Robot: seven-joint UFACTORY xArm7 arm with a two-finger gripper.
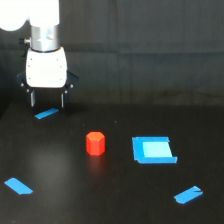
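Note:
My gripper [47, 98] hangs at the upper left of the camera view, pointing down, its two thin dark fingers spread apart with nothing between them. A red six-sided block [95, 143] rests on the dark table near the middle, well to the right of the gripper and nearer the camera. Right of the block lies a pale square [157, 149] framed by blue tape [150, 160]; nothing stands on it.
Strips of blue tape mark the dark table: one below the gripper [46, 114], one at the front left [18, 186] and one at the front right [188, 195]. Open table surrounds the block. A dark curtain [150, 80] closes off the back.

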